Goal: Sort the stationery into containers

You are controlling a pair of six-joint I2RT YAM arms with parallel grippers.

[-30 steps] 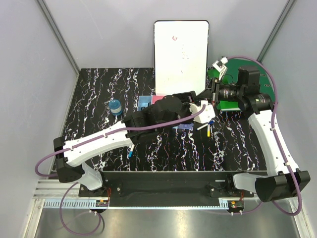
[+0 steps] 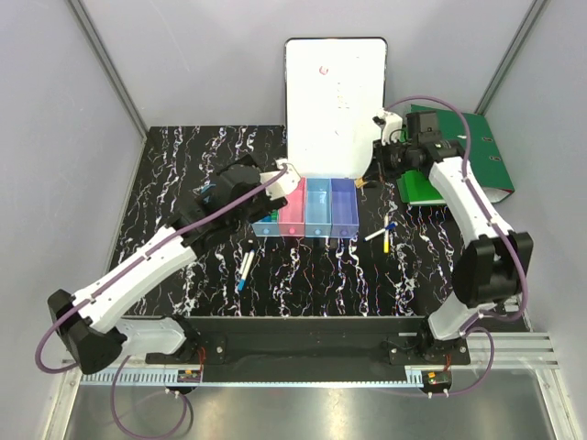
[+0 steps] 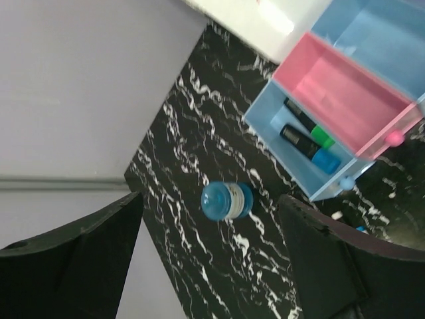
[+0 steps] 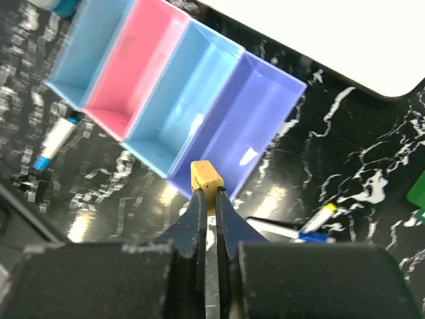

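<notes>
My right gripper is shut on a small orange-yellow block point(image 4: 206, 177). In the top view the block appears by the back right corner of the purple bin point(image 2: 345, 203), which looks empty; its height above the bin is unclear. My left gripper stands open, a blue-capped jar point(image 3: 227, 201) showing below between its fingers, apart from them. Beside the purple bin are an empty blue bin point(image 4: 187, 93) and a pink bin point(image 3: 342, 83). The leftmost blue bin point(image 3: 262, 116) holds a blue-capped marker point(image 3: 309, 147) and a green-capped marker point(image 3: 313, 126).
White pens with blue ends point(image 2: 245, 268) lie in front of the bins at left. A white pen point(image 2: 375, 235) and a yellow-ended marker point(image 2: 386, 241) lie at right. A whiteboard point(image 2: 335, 105) stands behind; green binders point(image 2: 491, 165) occupy the back right.
My left arm has swung left, away from the bins and over to the jar. The block came into view in my right gripper, which has moved down, back and slightly right at the purple bin.
</notes>
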